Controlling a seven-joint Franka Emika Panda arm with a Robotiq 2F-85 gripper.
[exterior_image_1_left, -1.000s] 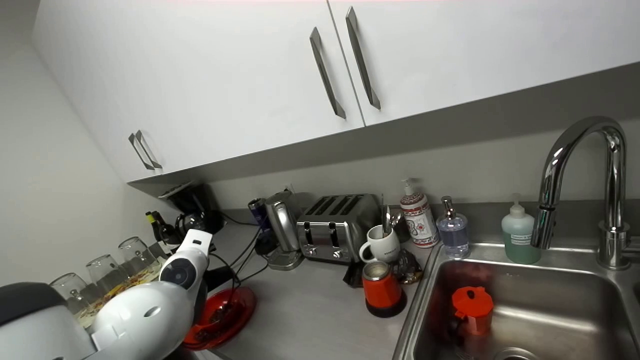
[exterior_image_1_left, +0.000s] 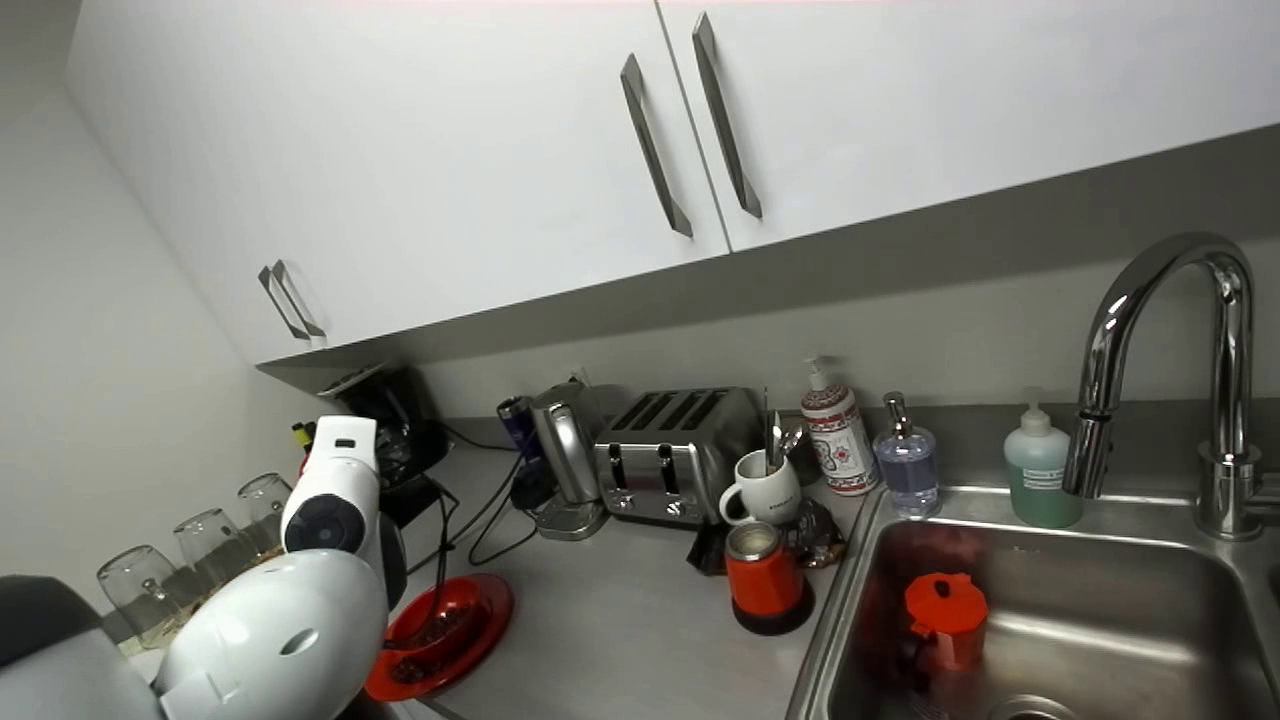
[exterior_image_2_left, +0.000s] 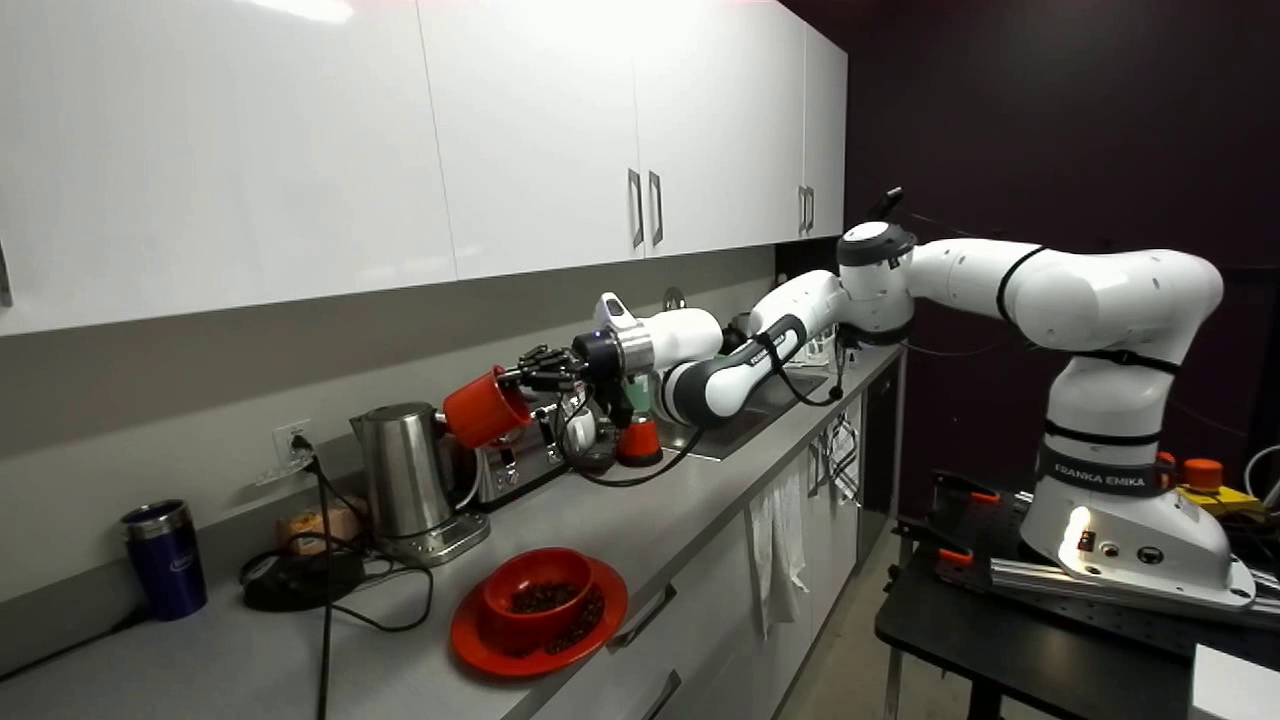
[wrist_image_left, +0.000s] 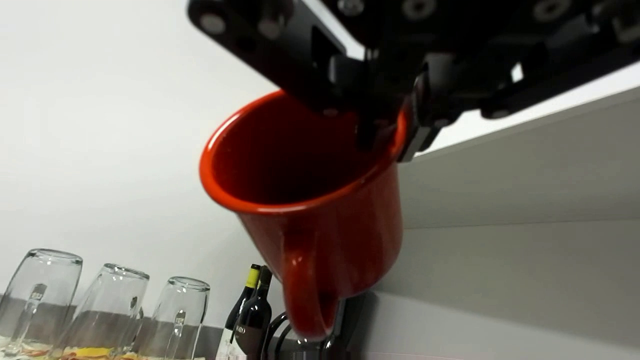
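Note:
A red mug (wrist_image_left: 354, 240) is held by its rim, with my gripper shut on the wall on the side away from its handle. In the wrist view the mug's inside is dark, and I cannot tell whether anything is in it. From the second exterior view, the mug (exterior_image_2_left: 486, 408) hangs tilted in the air, well above the counter, and my gripper (exterior_image_2_left: 518, 374) reaches it from the right. Below stands a red bowl (exterior_image_2_left: 536, 622) of dark brown pieces on a red plate (exterior_image_2_left: 474, 642), with more pieces lying on the plate. The arm hides the gripper in the first exterior view.
A steel kettle (exterior_image_2_left: 408, 474) and a toaster (exterior_image_1_left: 672, 462) line the wall. Cables (exterior_image_2_left: 402, 624) cross the counter near a purple tumbler (exterior_image_2_left: 166, 564). Overturned glasses (wrist_image_left: 99, 318) and wine bottles (wrist_image_left: 252, 318) stand farther off. Cabinets (exterior_image_2_left: 528, 132) hang overhead.
In the first exterior view the arm's wrist has moved left and upward. More of the red plate and bowl now shows, while the wine bottles are mostly covered by the arm.

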